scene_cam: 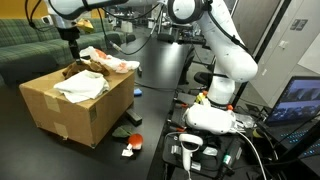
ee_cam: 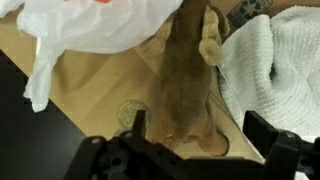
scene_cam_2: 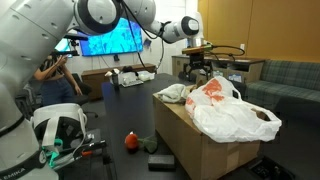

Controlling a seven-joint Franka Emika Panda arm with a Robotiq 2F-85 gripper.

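Note:
A brown plush toy (ee_cam: 185, 80) lies stretched along the top of the cardboard box (scene_cam: 60, 115), between a white towel (ee_cam: 270, 75) and a white plastic bag (ee_cam: 105, 25). My gripper hangs above the box, open, with its fingers spread to either side of the toy's lower end in the wrist view. Nothing shows held between them. From the first exterior view, the toy (scene_cam: 75, 70) appears as a brown heap behind the towel (scene_cam: 82, 86). How far the fingertips are above the toy is hard to tell.
Orange print shows on the plastic bag (scene_cam_2: 235, 115) at one end of the box. On the dark table beside the box lie a red round object (scene_cam: 136, 141), a dark green item (scene_cam: 123, 131) and a black block (scene_cam_2: 161, 166). Open table surrounds these.

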